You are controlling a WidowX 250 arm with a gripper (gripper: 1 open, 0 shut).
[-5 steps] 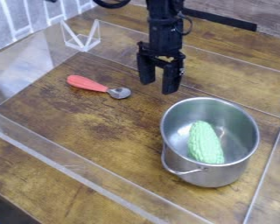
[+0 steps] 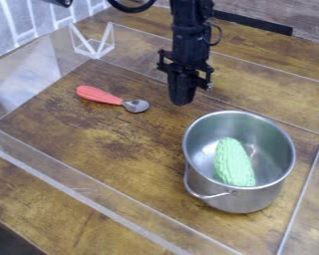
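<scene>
The black gripper (image 2: 183, 88) hangs over the middle of the wooden table, behind the steel pot and to the right of a spoon (image 2: 112, 98) with a red handle and metal head. Its fingers appear closer together, seen small and dark; whether anything is between them is hard to tell. The steel pot (image 2: 277, 135) at the lower right holds a green corn cob (image 2: 233, 162).
The wooden table (image 2: 103, 169) is bare at the front left and at the back right. A white wire object (image 2: 93, 40) stands at the back left. Clear panels run along the left and right edges.
The gripper's fingers have drawn closer together, and the gripper has shifted slightly. The spoon, pot and corn have stayed where they were.
</scene>
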